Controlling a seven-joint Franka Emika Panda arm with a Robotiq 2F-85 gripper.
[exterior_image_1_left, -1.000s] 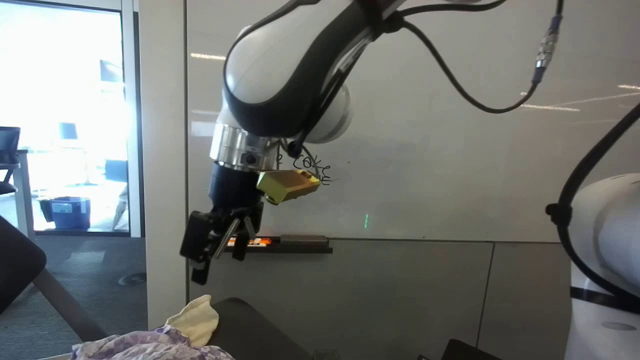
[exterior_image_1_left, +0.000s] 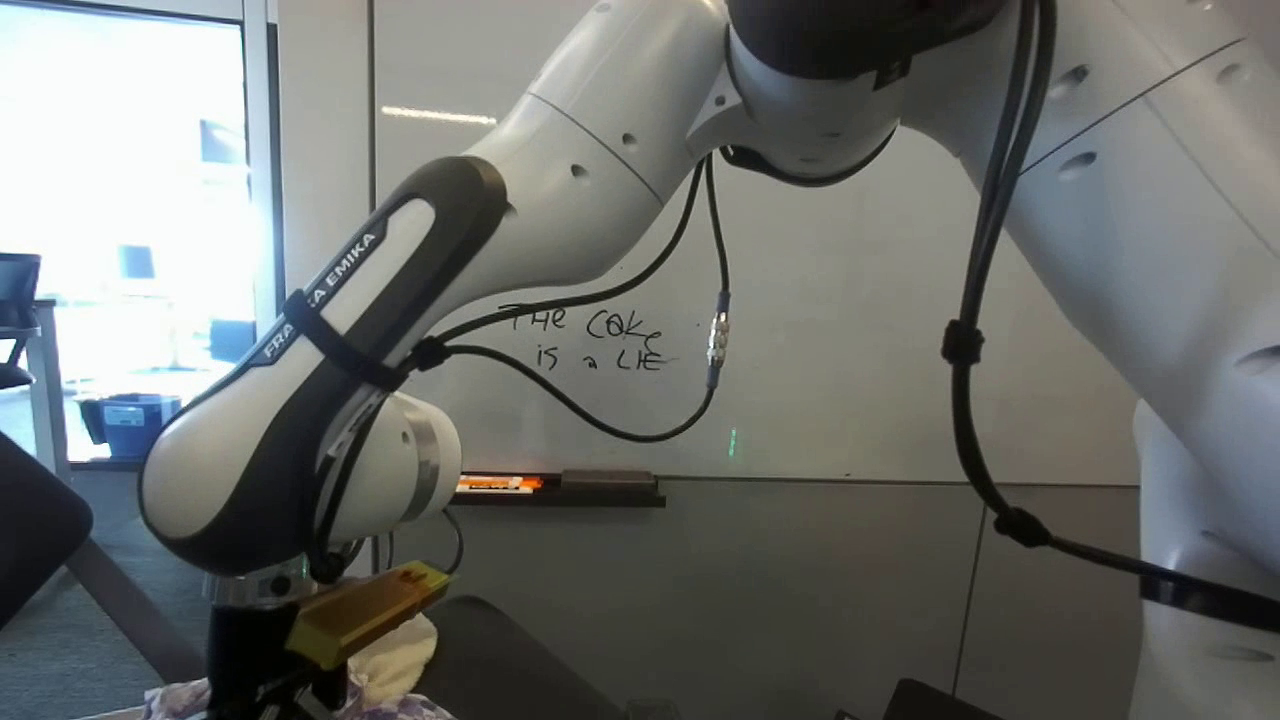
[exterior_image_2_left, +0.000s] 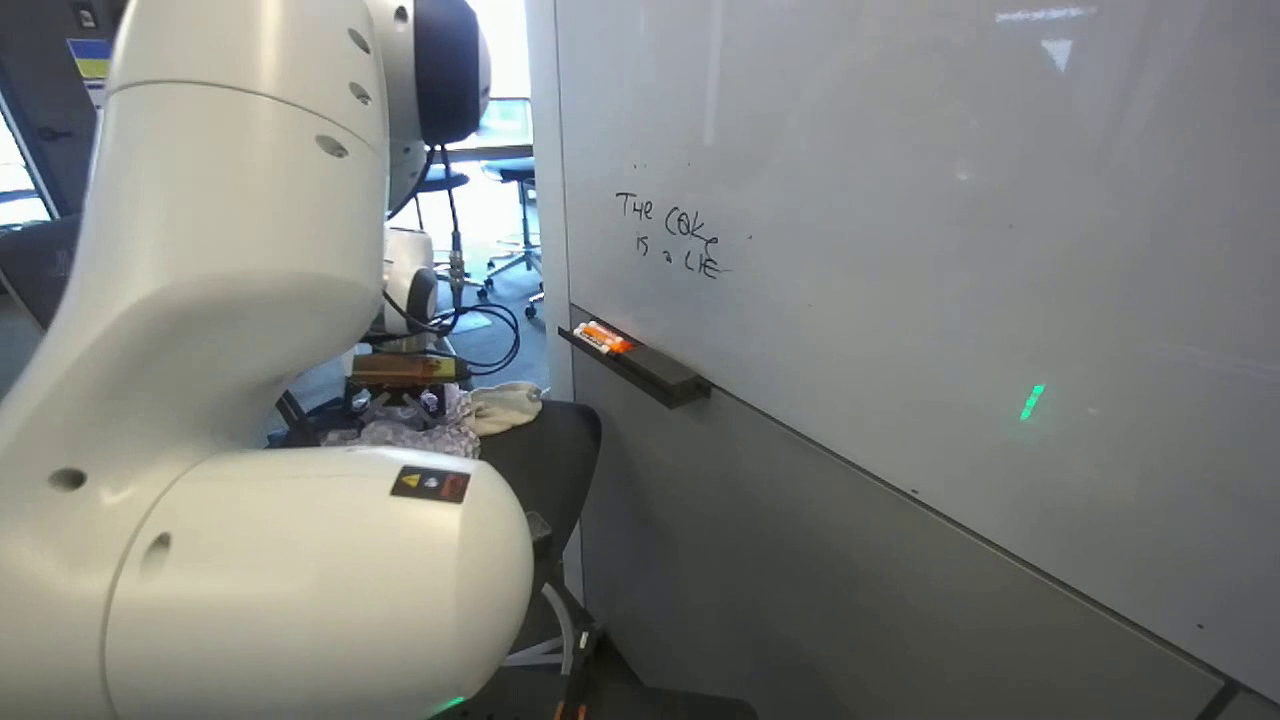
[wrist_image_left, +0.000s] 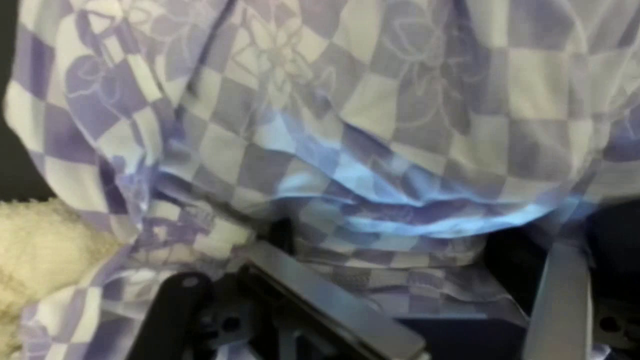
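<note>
A rumpled purple-and-white checked cloth with flower outlines (wrist_image_left: 384, 78) fills most of the wrist view. My gripper is down at this cloth, its fingers (wrist_image_left: 561, 294) spread wide with folds of fabric lying between and beyond them. Whether the fingers touch the fabric is hard to tell. In exterior view 1 the gripper (exterior_image_1_left: 274, 702) is low at the bottom edge, its tips cut off by the frame. Beside the checked cloth lies a cream, fluffy cloth (wrist_image_left: 51, 261), also visible as a pale cloth (exterior_image_2_left: 504, 408) in exterior view 2.
The cloths rest near a dark chair-like surface (exterior_image_2_left: 546, 462). A whiteboard (exterior_image_1_left: 840, 360) with a marker tray (exterior_image_1_left: 600, 496) stands behind the arm. Another dark chair back (exterior_image_1_left: 36, 528) is at the left edge. Open floor shows farther back.
The arm has come down and to the left in exterior view 1. My gripper was high above the cloths and is now down among them.
</note>
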